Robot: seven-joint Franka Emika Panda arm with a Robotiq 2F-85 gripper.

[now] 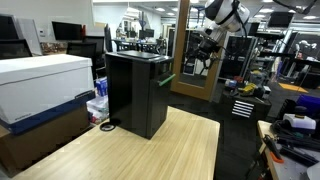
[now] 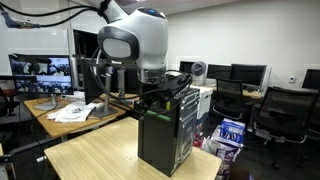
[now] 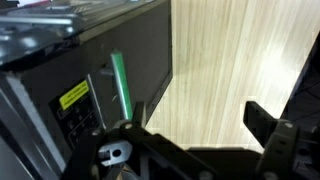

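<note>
A tall dark box (image 1: 138,95) stands upright on the wooden table, with a green strip (image 1: 166,80) on its side face. Seen from the wrist, that dark side fills the left of the view, with the green strip (image 3: 122,84) and a yellow label (image 3: 74,95) on it. My gripper is open, its two dark fingers wide apart with bare wood visible between them. It holds nothing. In exterior view 2 the white arm (image 2: 140,45) hides part of the scene above the box (image 2: 168,135).
White-lidded storage boxes (image 1: 42,88) stand at the left in exterior view 1. A small black ring (image 1: 107,127) lies beside the dark box. The front of the wooden table (image 1: 150,155) is clear. Monitors and desks stand farther back.
</note>
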